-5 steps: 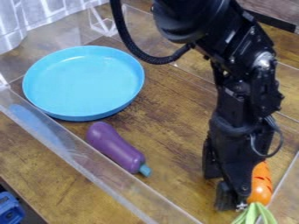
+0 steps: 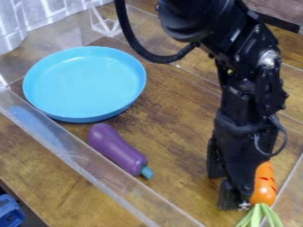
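Observation:
The black gripper [image 2: 235,186] is lowered to the table at the lower right, directly beside an orange toy carrot [image 2: 264,180] with pale green leaves. Its fingers are dark and partly hide the carrot's left side, so whether they are open or shut on it is unclear. A purple toy eggplant [image 2: 115,146] lies on the wooden table to the left. A blue plate [image 2: 84,83] sits at the upper left.
Clear plastic walls [image 2: 71,173] run along the left and lower edges, and another edge lies close at the right. A blue object [image 2: 7,212] is outside at the bottom left. The middle of the table is bare.

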